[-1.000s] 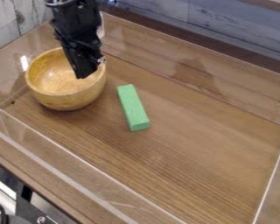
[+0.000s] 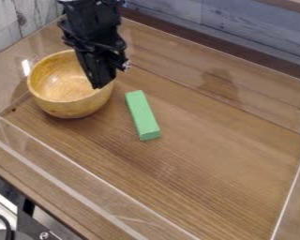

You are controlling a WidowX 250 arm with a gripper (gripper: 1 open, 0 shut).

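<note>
My black gripper (image 2: 100, 67) hangs at the upper left, just over the back right part of a tan bowl (image 2: 67, 101), which it partly hides. It looks shut, with nothing visible between its fingers. A green block (image 2: 142, 115) lies on the wooden table just right of the bowl, apart from it.
The wooden table (image 2: 216, 159) is clear across the middle and right. Pale walls edge it at the back and right. Dark cables show in the bottom left corner, off the table.
The arm has moved a little toward the camera and looms larger over the bowl. Bowl and green block are unchanged.
</note>
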